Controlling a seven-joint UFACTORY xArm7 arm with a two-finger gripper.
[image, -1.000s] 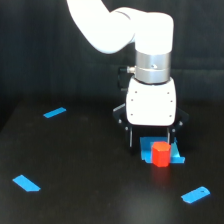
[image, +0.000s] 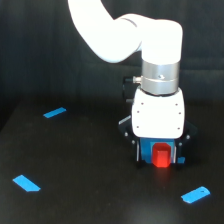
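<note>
A small red block (image: 161, 158) sits on or just in front of a blue patch (image: 146, 147) on the dark table, right of centre. My white gripper (image: 161, 152) is low over them, pointing down. Its dark fingers are hard to make out against the table, but they appear spread on either side of the blue patch, so it looks open. The red block is between them in this view, with blue showing beside it. Contact between fingers and block cannot be seen.
Blue tape marks lie on the table at the far left (image: 55, 112), the near left (image: 26, 183) and the near right (image: 195, 195). The table's left and middle are clear. A dark curtain (image: 50, 50) hangs behind.
The gripper has come down and slightly left to right, now close around the red block and the blue patch. The block has barely shifted, and the tape marks have stayed put.
</note>
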